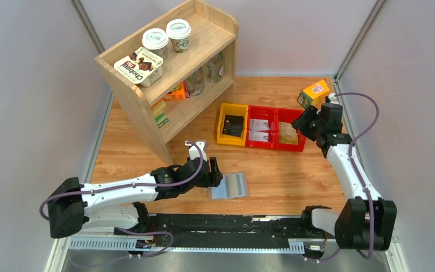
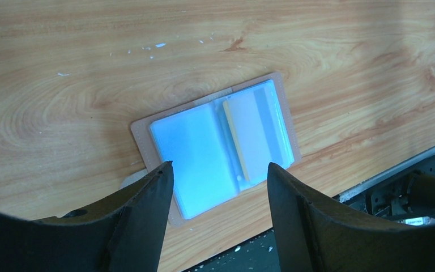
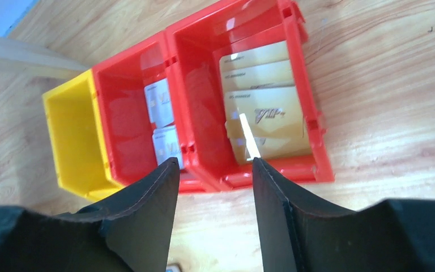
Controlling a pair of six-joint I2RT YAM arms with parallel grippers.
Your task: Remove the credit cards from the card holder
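The open card holder [image 2: 198, 158] lies flat on the table with blue sleeves and a pale insert on its right side, just below my left gripper, which stands open and empty. My right gripper is part open above the red bins, nothing between its fingers. Tan cards [image 3: 260, 107] lie in the right red bin [image 3: 306, 96], white cards [image 3: 158, 105] in the middle red bin [image 3: 126, 113]. Dark cards [image 1: 232, 126] lie in the yellow bin [image 1: 223, 139].
A wooden shelf [image 1: 175, 68] with cups and food stands at back left. A yellow box [image 1: 313, 92] sits behind the bins. The table between holder and bins is clear.
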